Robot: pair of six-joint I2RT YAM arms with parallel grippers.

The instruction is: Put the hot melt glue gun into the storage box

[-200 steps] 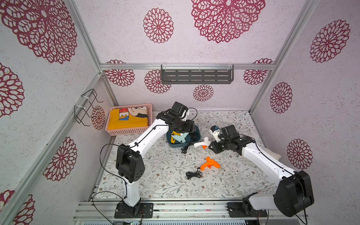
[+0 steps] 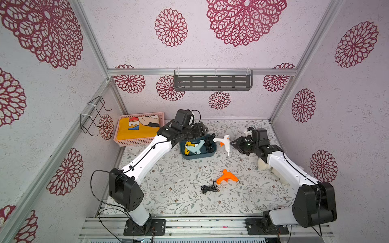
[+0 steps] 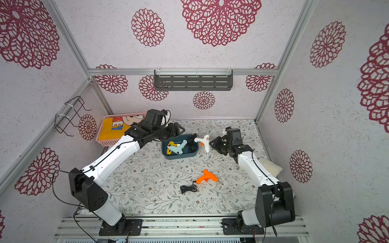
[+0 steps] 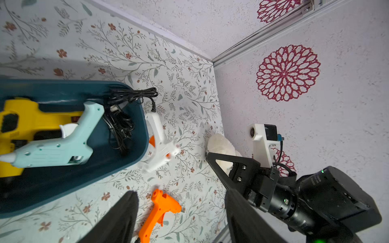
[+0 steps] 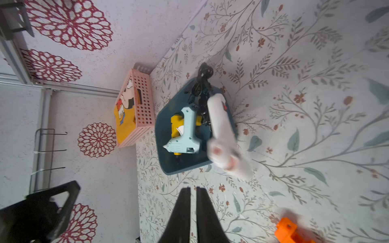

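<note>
A white glue gun (image 2: 227, 142) with an orange trigger is near the right side of the dark blue storage box (image 2: 198, 157), blurred in the right wrist view. Its cord (image 4: 133, 94) reaches over the box's edge. My right gripper is just right of this gun; its fingers are close together with a narrow gap, and nothing shows between them. The gun appears beyond the fingertips. Above the box's back edge, my left gripper stands open and empty. An orange glue gun (image 2: 227, 176) lies on the table in front.
Inside the box lie a pale green glue gun (image 4: 60, 147), a yellow one (image 4: 28, 121) and black cords. A pink basket (image 2: 139, 141) stands at the back left. A black coiled cord (image 2: 209, 188) lies beside the orange gun. The table's front left is clear.
The white gun has turned from lying sideways to pointing down the view and shifted back. Its cord has left the table before the box. Both grippers have moved up, the right also back and rightward.
</note>
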